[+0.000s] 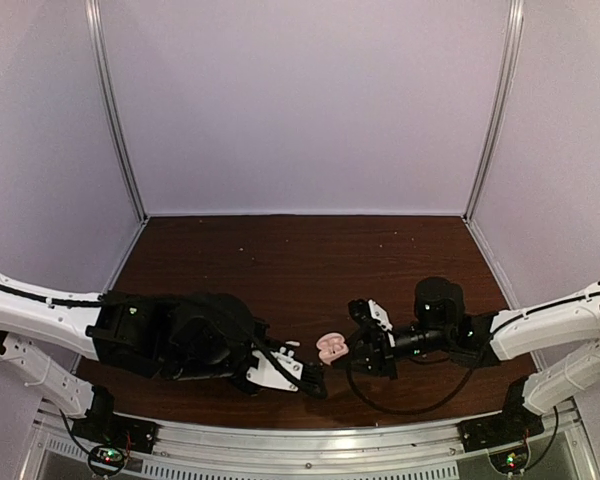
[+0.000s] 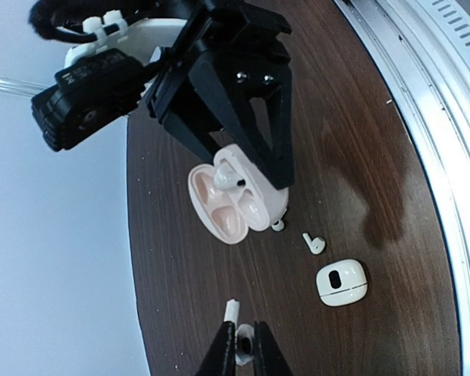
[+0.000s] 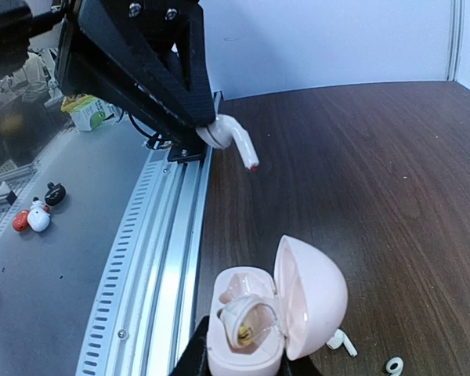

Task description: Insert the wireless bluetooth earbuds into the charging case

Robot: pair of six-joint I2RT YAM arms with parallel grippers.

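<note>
My left gripper is shut on a white earbud, whose red-tipped stem sticks out past the fingers. The pink charging case hangs above the table with its lid swung wide, my right gripper shut on its sides. One well of the case has a white earbud sitting in it; the other well is empty. In the right wrist view the held earbud is up and to the left of the case, apart from it.
On the dark table lie two loose white earbuds, one near a closed white case and another partly behind the pink case. The metal rail borders the front edge. The table's back half is clear.
</note>
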